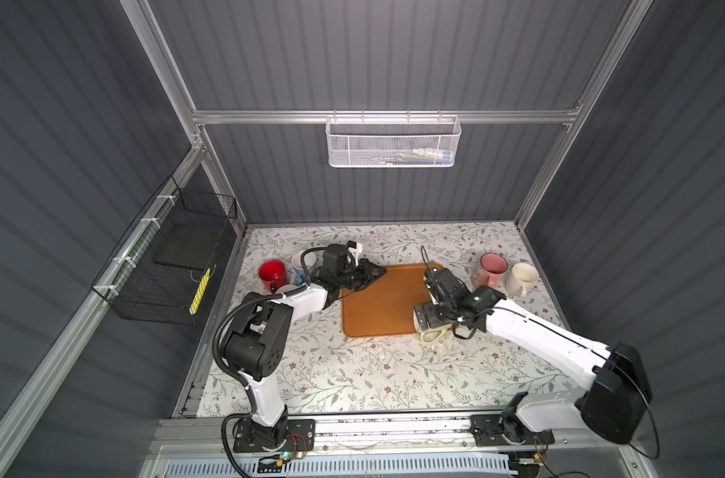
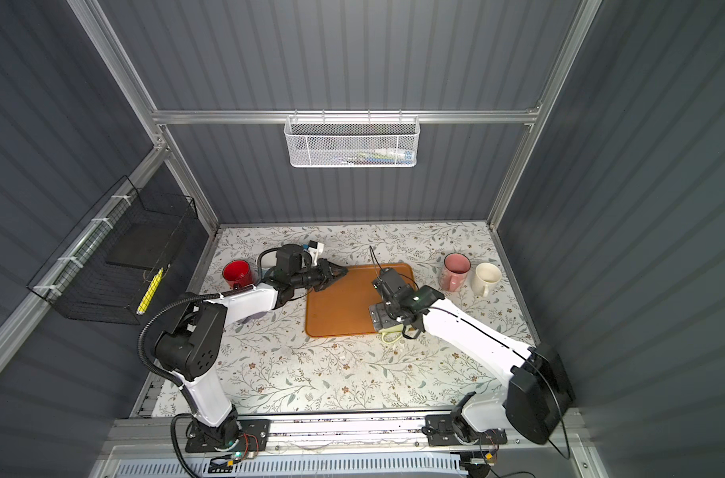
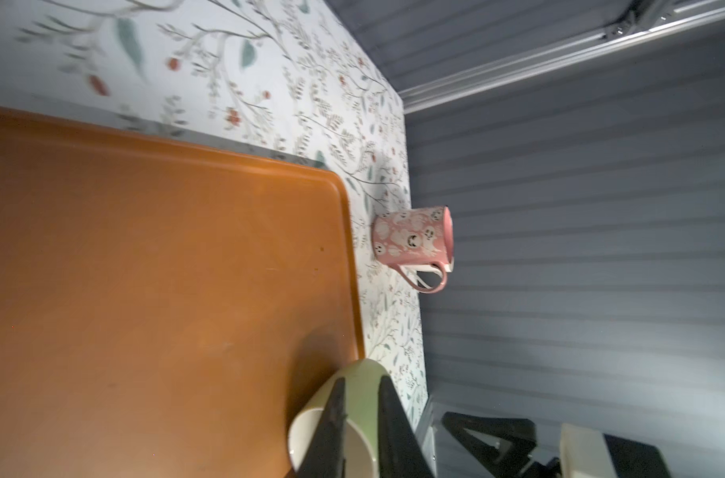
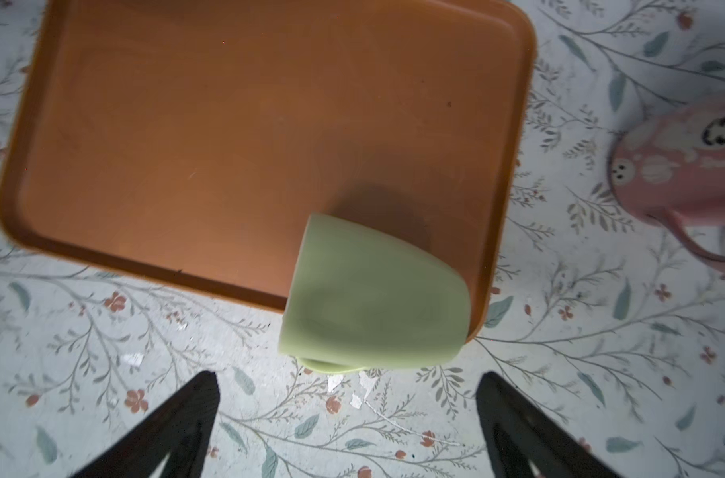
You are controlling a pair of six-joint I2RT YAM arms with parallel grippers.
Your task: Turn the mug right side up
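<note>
A pale green mug [image 4: 374, 302] lies on its side at the near right corner of the orange tray [image 4: 179, 127], its handle low toward the near edge. My right gripper is open above it, fingers either side, with nothing between them. In the top views the right arm partly hides the mug. My left gripper [image 1: 372, 272] is over the tray's back left, away from the mug; in the left wrist view its dark fingertips show close together, and I cannot make out anything between them.
A pink mug [image 1: 491, 267] and a white mug [image 1: 522, 279] stand to the right of the tray. A red mug [image 1: 272, 274] and a blue-white mug [image 1: 302, 263] stand left. The tabletop [image 1: 378, 374] in front of the tray is clear.
</note>
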